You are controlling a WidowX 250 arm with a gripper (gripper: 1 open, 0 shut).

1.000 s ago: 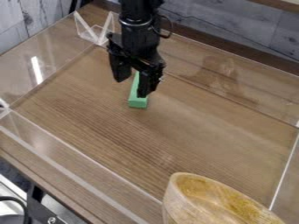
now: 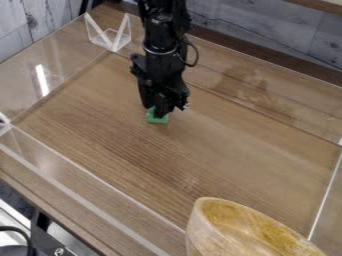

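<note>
My black gripper [image 2: 159, 98] is low over the wooden table, at the upper middle of the camera view, directly on or around a small green object [image 2: 156, 116]. The green object is mostly hidden behind the gripper, with only its lower part showing. Whether the fingers are shut on it cannot be told.
A yellow bowl-like object [image 2: 241, 232] lies at the bottom right. Clear plastic items stand at the top left and left edge. The middle and right of the wooden table [image 2: 254, 140] are otherwise bare. A wall runs along the back.
The gripper has moved slightly right and down over the green object, which is now more covered than before.
</note>
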